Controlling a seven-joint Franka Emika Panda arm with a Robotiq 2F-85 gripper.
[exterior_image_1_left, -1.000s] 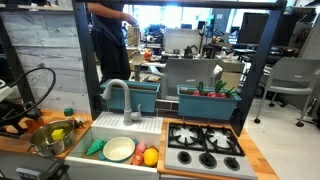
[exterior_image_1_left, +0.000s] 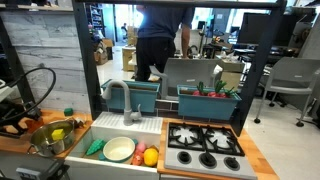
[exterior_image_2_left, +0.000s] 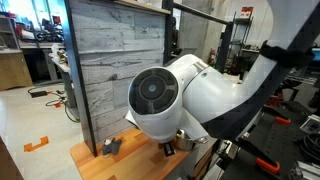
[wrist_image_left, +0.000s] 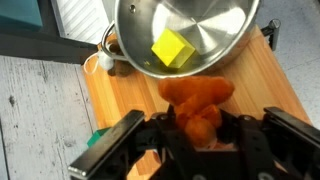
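Observation:
In the wrist view an orange-brown object (wrist_image_left: 197, 104) lies between the fingers of my gripper, close to the pot's rim. Whether the fingers press on it cannot be made out. A metal pot (wrist_image_left: 207, 35) with a yellow block (wrist_image_left: 173, 48) inside is just beyond. Exterior view 1 has my gripper (exterior_image_1_left: 24, 128) at the far left, over the wooden counter beside the pot (exterior_image_1_left: 43, 151). From exterior view 2, the arm hides most of the gripper and what is under it.
Right of the pot is a sink holding a pale bowl (exterior_image_1_left: 119, 149), with a faucet (exterior_image_1_left: 126, 100) behind. A stove (exterior_image_1_left: 207, 148) stands further right. Teal bins (exterior_image_1_left: 208, 106) line the back. A wooden wall panel (exterior_image_2_left: 125, 75) rises behind the arm.
The person in the background has moved to the right. My arm and the things on the counter show no clear shift.

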